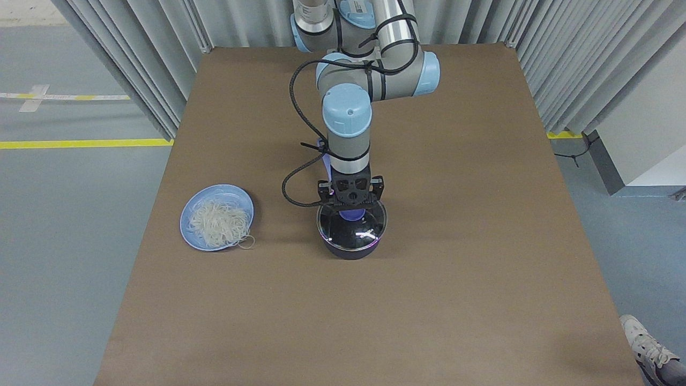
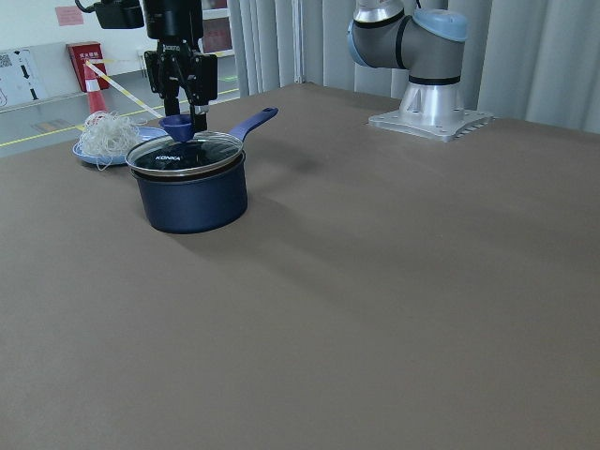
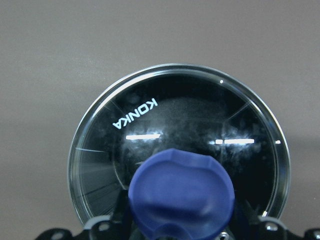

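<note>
A dark blue pot (image 2: 192, 202) with a blue handle (image 2: 253, 123) stands on the table. Its glass KONKA lid (image 3: 165, 105) looks slightly raised at the near side in the left view, above the pot's rim. The lid's blue knob (image 3: 181, 192) is between the fingers of my gripper (image 2: 183, 117), which appears shut on it; in the wrist view the knob hides most of the fingertips. In the front view the arm covers the pot's handle in part.
A light blue plate (image 1: 193, 235) of white noodles (image 1: 218, 224) lies left of the pot on the brown table (image 1: 450, 289). Table space in front and to the right is clear. My arm's base (image 2: 431, 117) stands at the back in the left view.
</note>
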